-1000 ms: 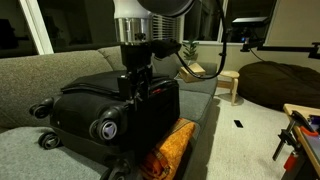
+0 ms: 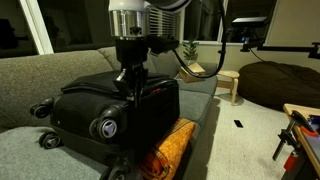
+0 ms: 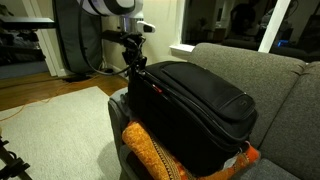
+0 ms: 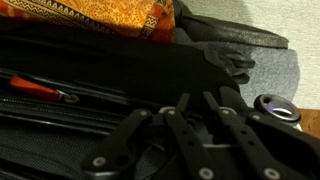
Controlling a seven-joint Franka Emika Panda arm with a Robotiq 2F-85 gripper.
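Observation:
A black soft-sided suitcase (image 2: 80, 115) lies on the grey sofa, its wheels toward exterior view 1. Exterior view 2 shows the top face of the suitcase (image 3: 190, 95) and a zip running along its edge. My gripper (image 2: 131, 84) points down at the suitcase's upper edge, on the side facing the room. In the wrist view the dark fingers of the gripper stand a little apart over the black fabric. Whether any fabric or handle is between them is too dark to tell. A red tag (image 4: 35, 88) lies along the zip.
An orange patterned cushion (image 3: 150, 150) is partly under the suitcase. The sofa backrest (image 3: 260, 75) rises behind. Pale carpet (image 2: 235, 145) lies open on the room side, and a wooden table (image 2: 300, 140) stands at the right.
My arm and gripper have shifted slightly to the left in exterior view 1, over the suitcase's edge. The suitcase and cushion look unmoved.

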